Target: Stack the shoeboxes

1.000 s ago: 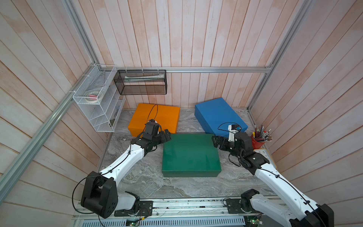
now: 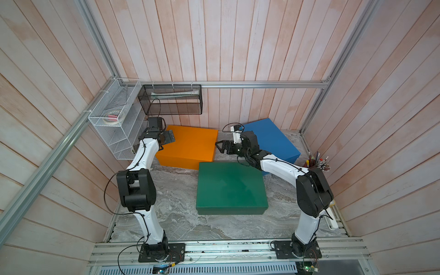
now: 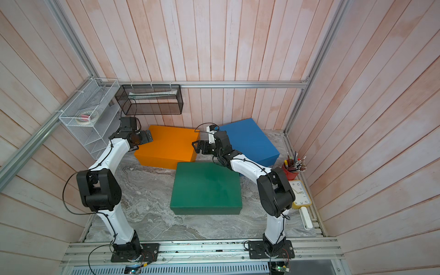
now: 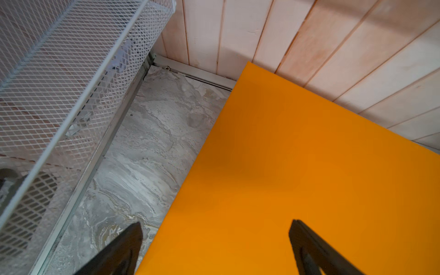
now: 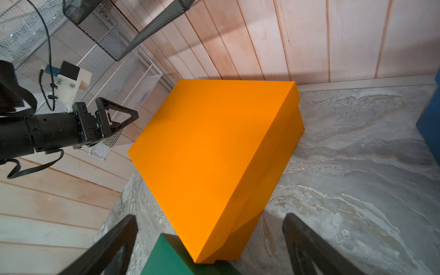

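Note:
Three shoeboxes rest on the grey marbled table, none on top of another. The orange box (image 2: 190, 144) lies at the back left, the blue box (image 2: 272, 139) at the back right and the green box (image 2: 232, 187) in the front middle. My left gripper (image 2: 170, 136) is open above the orange box's left side; in the left wrist view that box (image 4: 293, 183) fills much of the space between and beyond the fingers. Open and empty, my right gripper (image 2: 221, 146) hangs near the orange box's right edge, in the gap before the blue box.
White wire shelves (image 2: 116, 119) stand close by the left arm, with a black mesh basket (image 2: 170, 107) on the back wall. A red pen cup (image 3: 289, 172) and a clock (image 3: 300, 193) sit at the right. Table is free at front left.
Both arms have reached farther back. My left gripper moved left and back over the orange box; my right gripper moved left and back from the green box's right corner. The boxes look unmoved.

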